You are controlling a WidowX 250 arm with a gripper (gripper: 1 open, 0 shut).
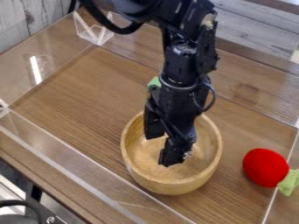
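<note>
My black gripper (pixel 170 136) reaches down from the top into a tan bowl (pixel 170 175) at the lower middle, its fingers apart and low inside the bowl. I cannot see anything held between them. A small green object (pixel 153 84) is partly hidden behind the arm. A red round object (pixel 265 167) with a pale green part lies to the right of the bowl.
The wooden table (pixel 76 96) is clear on the left. A clear plastic object (pixel 93 26) stands at the top left. The table's front edge runs along the lower left, with dark cables beyond it.
</note>
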